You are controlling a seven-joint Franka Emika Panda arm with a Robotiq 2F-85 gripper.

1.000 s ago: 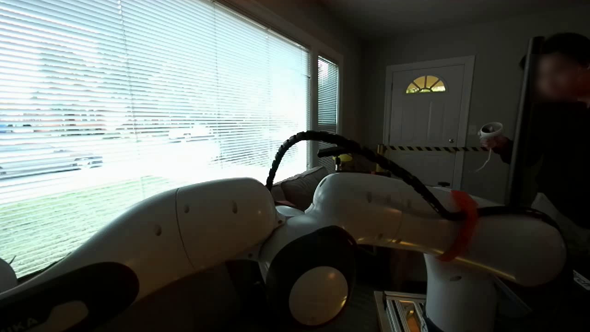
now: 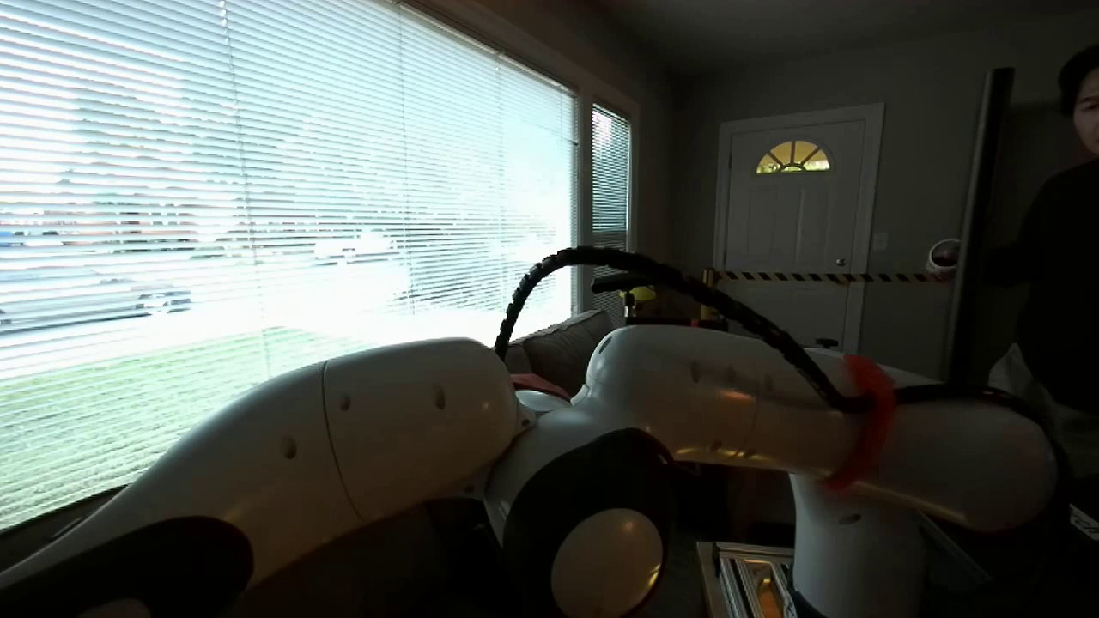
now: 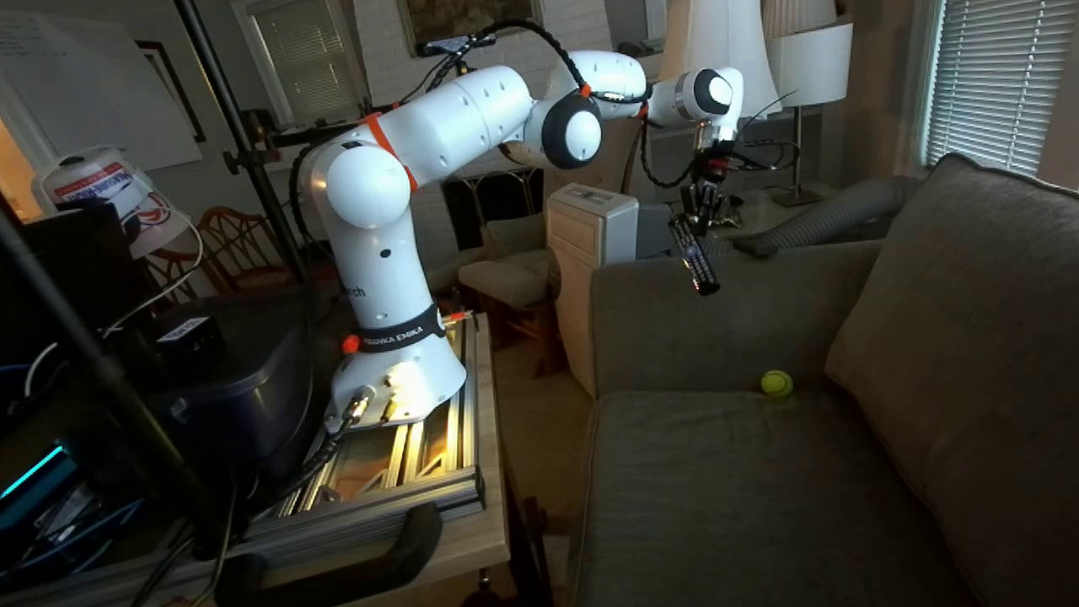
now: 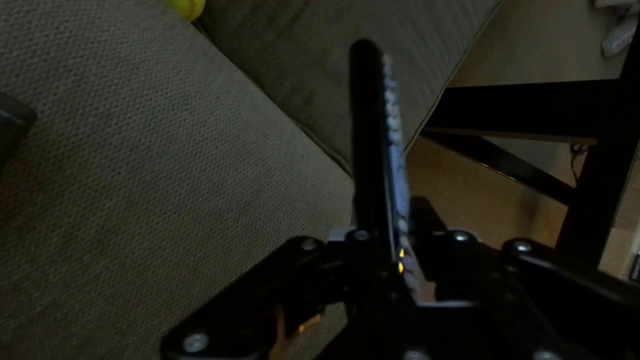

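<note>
A dark remote control (image 3: pixel 694 257) with rows of buttons hangs tilted below my gripper (image 3: pixel 705 207), in the air by the sofa's arm in exterior view 2. Seen edge-on in the wrist view, the remote (image 4: pixel 370 138) stands between the two fingers of my gripper, which look shut on it. Its lower end is partly hidden by the dark finger parts. Exterior view 1 shows only the arm's links, with the gripper out of frame.
The grey sofa arm (image 3: pixel 738 329) lies below the remote. A tennis ball (image 3: pixel 776 383) rests at the back of the sofa seat (image 3: pixel 708 496), otherwise clear. Behind are a white cabinet (image 3: pixel 592 243), lamps and a grey hose (image 3: pixel 845 217).
In exterior view 1 the arm's links have shifted slightly, and a white part at the left edge has left the frame. The person at the right has moved farther right.
</note>
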